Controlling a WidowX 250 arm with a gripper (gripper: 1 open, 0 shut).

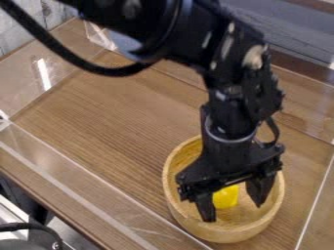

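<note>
My gripper [229, 186] is down inside a tan bowl [183, 210] at the lower right of the camera view, its fingers open on either side of a yellow object [225, 197]. The object rests in the bowl and is partly hidden by the gripper, so whether the fingers touch it I cannot tell.
The wooden table [92, 117] is clear to the left of the bowl. A clear edge strip runs along the left, and a grey wall [280, 29] stands at the back behind the arm.
</note>
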